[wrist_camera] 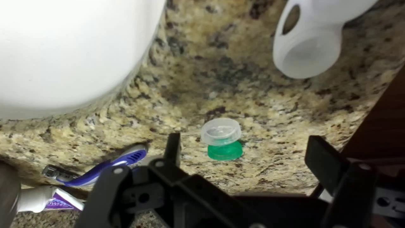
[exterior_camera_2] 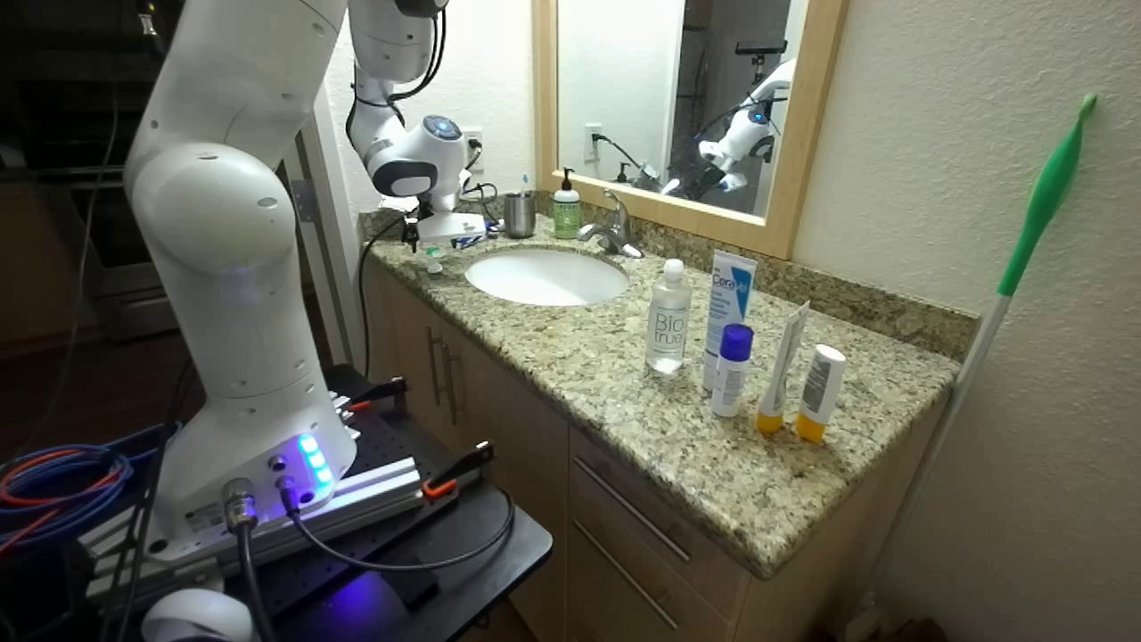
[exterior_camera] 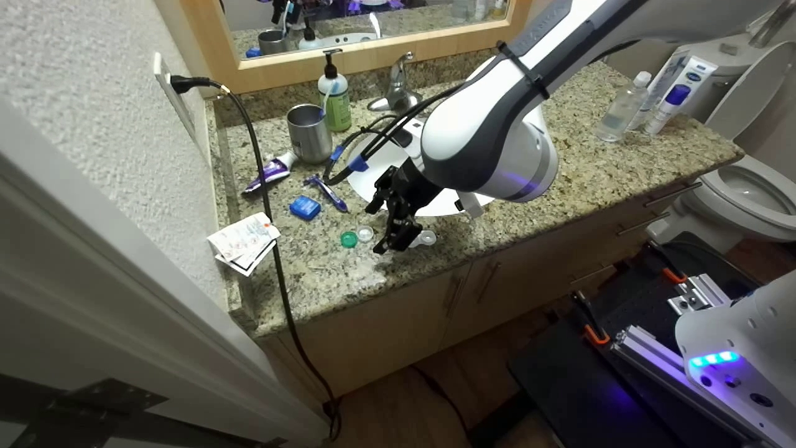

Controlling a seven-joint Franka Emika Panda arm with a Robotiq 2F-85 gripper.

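My gripper is open above the counter, its two black fingers (wrist_camera: 325, 159) wide apart. In the wrist view a clear round cap (wrist_camera: 221, 131) and a green cap (wrist_camera: 225, 151) appear in the space framed by the fingers, the clear one overlapping the green. Exterior view 1 shows the green cap (exterior_camera: 348, 239) and clear cap (exterior_camera: 365, 234) side by side on the granite, a little left of the gripper (exterior_camera: 374, 230). A white contact lens case (wrist_camera: 309, 49) lies at the upper right of the wrist view; the gripper partly hides the case (exterior_camera: 425, 238) in exterior view 1.
The sink basin (wrist_camera: 68, 53) lies close by. A purple razor (exterior_camera: 329, 194), blue floss box (exterior_camera: 304, 208), toothpaste tube (exterior_camera: 270, 173) and steel cup (exterior_camera: 310, 134) stand or lie to the left. Bottles, including a clear bottle (exterior_camera_2: 669, 319), stand at the counter's far end.
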